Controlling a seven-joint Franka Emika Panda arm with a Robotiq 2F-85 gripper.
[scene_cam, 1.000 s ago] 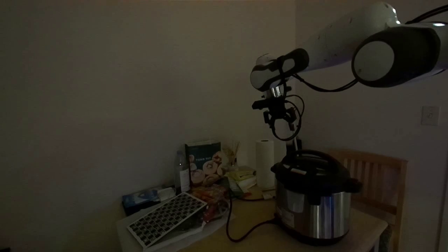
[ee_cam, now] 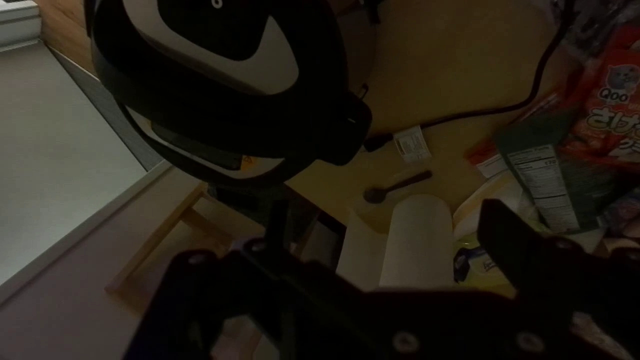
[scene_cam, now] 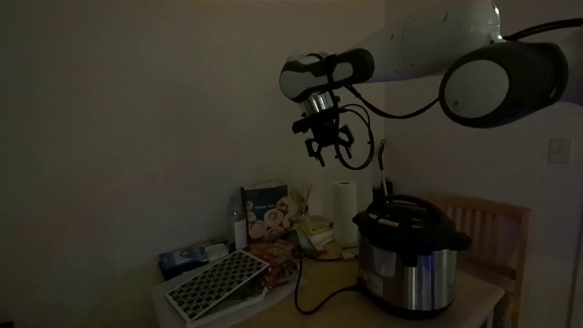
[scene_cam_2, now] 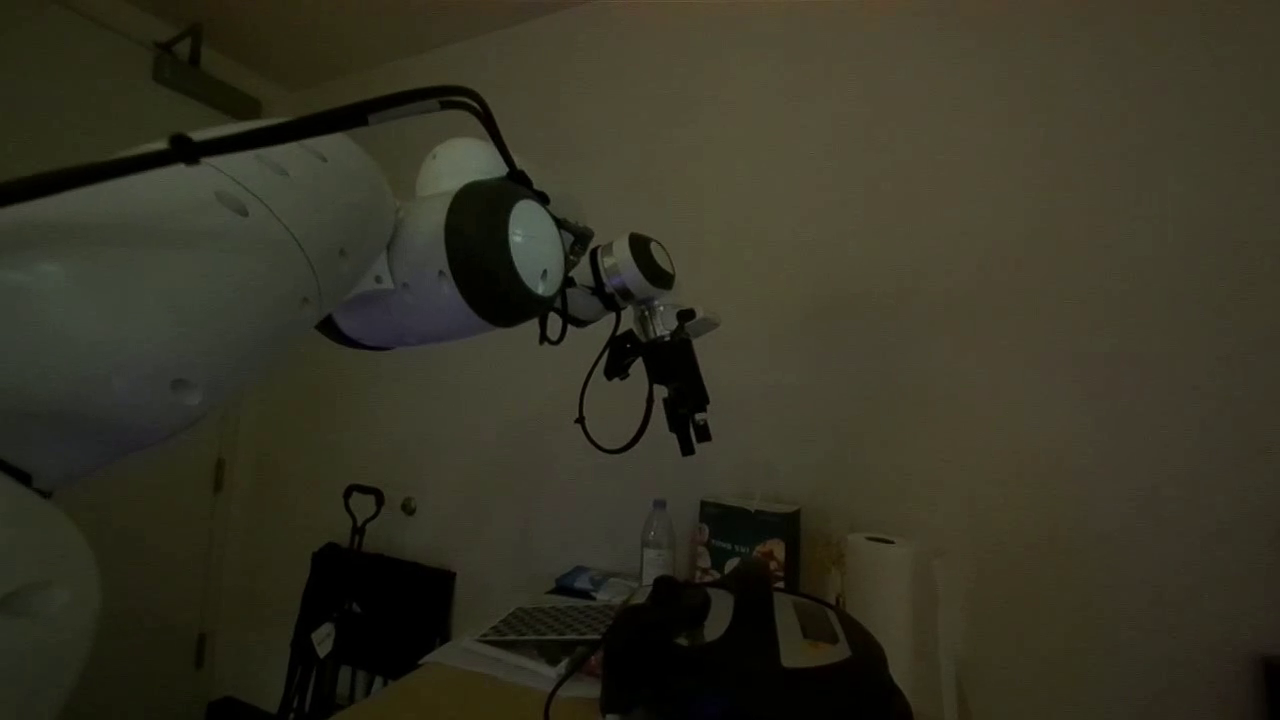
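Observation:
High over the table, my gripper is open, its fingers wide apart with nothing between them. In the wrist view its two dark fingers frame the paper towel roll, which stands well below and is not touched. The pressure cooker, steel with a black lid, sits at the table's right side with its lid on. Seen from above, its lid fills the upper left of the wrist view. A dark spoon lies on the tabletop between the cooker and the roll.
Snack bags, a green box, a clear bottle and a white grid panel crowd the table's left and back. The cooker's black cord crosses the front. A wooden chair stands behind the table at right.
In exterior view 1 the arm and gripper have moved left and somewhat upward, away from above the cooker's side. The objects on the table have stayed put.

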